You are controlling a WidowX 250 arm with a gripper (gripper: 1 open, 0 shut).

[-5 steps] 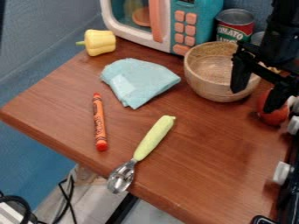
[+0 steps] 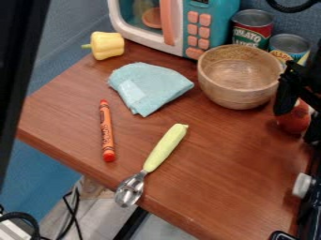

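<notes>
The black gripper is at the right edge of the view, partly out of frame, over a red round object that it partly hides; whether it is open or shut is unclear. A pale wooden bowl stands just left of it. On the wooden table lie a light blue folded cloth, a red-orange crayon and a spoon with a pale green handle.
A toy microwave stands at the back, with a yellow object to its left and two cans to its right. The front right of the table is fairly clear.
The gripper has moved right, away from the bowl and toward the edge of the view, uncovering more of the bowl and the cans.
</notes>
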